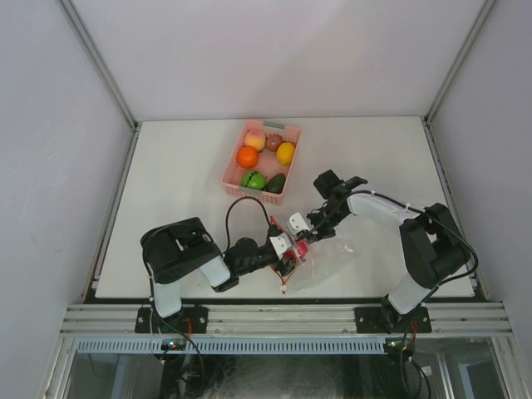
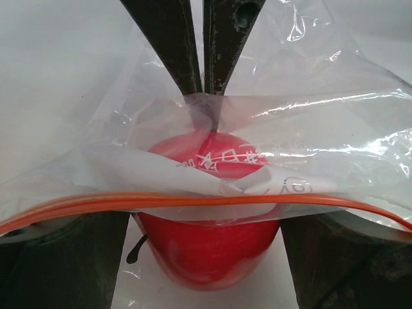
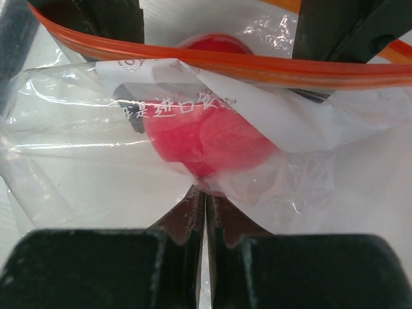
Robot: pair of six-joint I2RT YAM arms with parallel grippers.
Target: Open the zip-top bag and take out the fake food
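The clear zip top bag (image 3: pixel 77 138), edged with an orange zip strip (image 2: pixel 193 201), lies with its mouth toward my left arm. Inside, a red fake fruit (image 2: pixel 212 251) shows partly through film and white print, partly past the strip. My left gripper is part open, one finger on either side of the fruit, its tips passing beneath the orange strip at the bag's mouth. My right gripper is shut at the fruit's far end. Film puckers at its tips; whether any is pinched between them is unclear.
Behind the arms stands a pink basket (image 1: pixel 226 179) with several fake foods, among them an orange (image 1: pixel 247 157), a lemon (image 1: pixel 285 153) and a green pepper (image 1: pixel 253 179). The table is bare at the back right and far left.
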